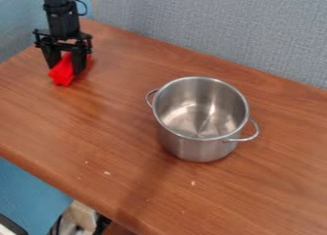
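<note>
My black gripper [65, 59] is at the far left back of the wooden table, lowered over a crumpled red object [61, 74], probably soft, with its fingers down around it. The red object shows between and below the fingers; whether they grip it is unclear. A steel pot [200, 118] with two side handles stands upright, empty, at the right of center.
The wooden table [115, 162] is clear between the gripper and the pot and to the front. A grey textured wall [230, 29] runs behind it. Blue surfaces lie beyond the table's left edges.
</note>
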